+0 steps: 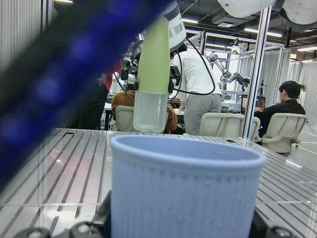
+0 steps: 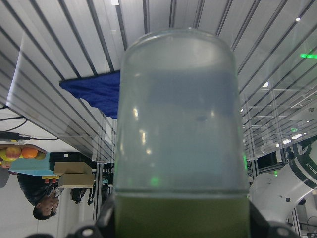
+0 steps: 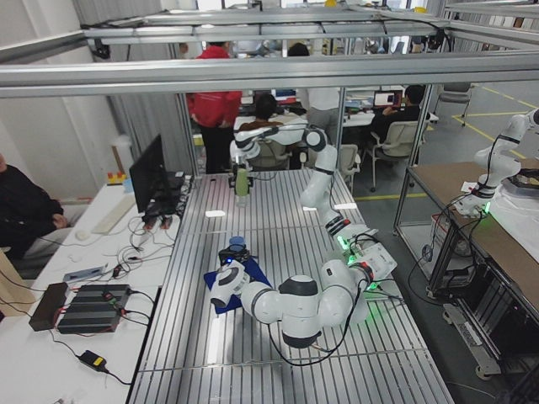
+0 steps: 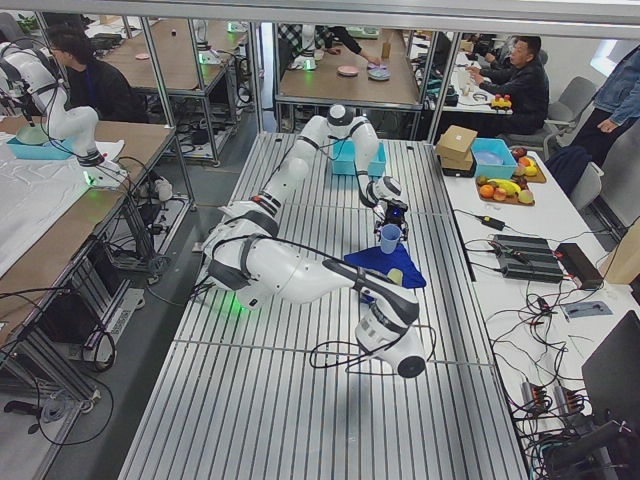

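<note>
My left gripper [image 3: 235,253] is shut on a light blue cup [image 1: 183,198], also visible at the middle of the camera right view [image 4: 390,237], held low over a dark blue cloth [image 4: 375,262] on the slatted table. My right gripper [image 3: 241,181] is shut on a cylindrical container with a green upper part and translucent lower part [image 3: 242,185], raised at the far end in the camera left view. In the left wrist view the container [image 1: 153,69] hangs upright behind and above the cup's rim, its translucent end downward.
The slatted table [image 3: 202,362] is otherwise largely clear, with a teal bin [image 4: 350,155] at one end. Side desks hold a monitor [image 3: 147,172], black boxes, cables, cardboard boxes [image 4: 456,148] and fruit. A neighbouring arm [image 3: 497,160] stands outside the table.
</note>
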